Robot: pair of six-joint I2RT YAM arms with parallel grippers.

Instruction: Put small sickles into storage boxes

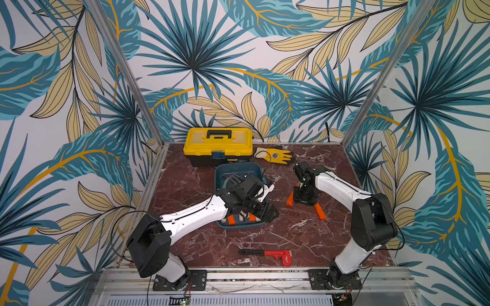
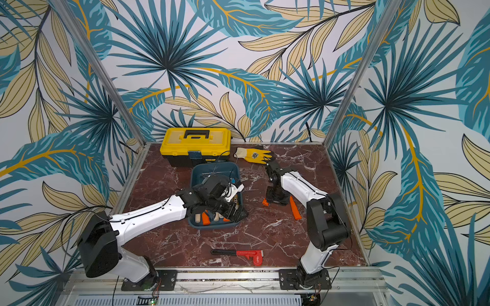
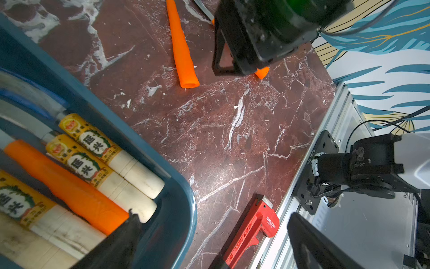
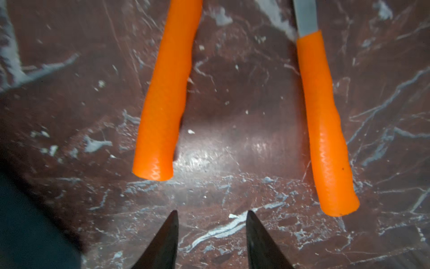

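The blue box (image 1: 223, 170) holds several sickles, with orange and labelled pale handles (image 3: 76, 174). My left gripper is over the box's front right corner, fingers apart, nothing seen between them. Two orange-handled sickles (image 4: 326, 125) (image 4: 159, 114) lie on the table right of the box; one shows a metal blade. My right gripper hangs above the table just short of their handle ends, fingers apart and empty.
A yellow toolbox (image 1: 200, 148) and a yellow glove (image 1: 277, 155) lie at the back. A red pipe wrench (image 1: 281, 255) lies at the front middle. The table (image 1: 178, 244) is clear at front left.
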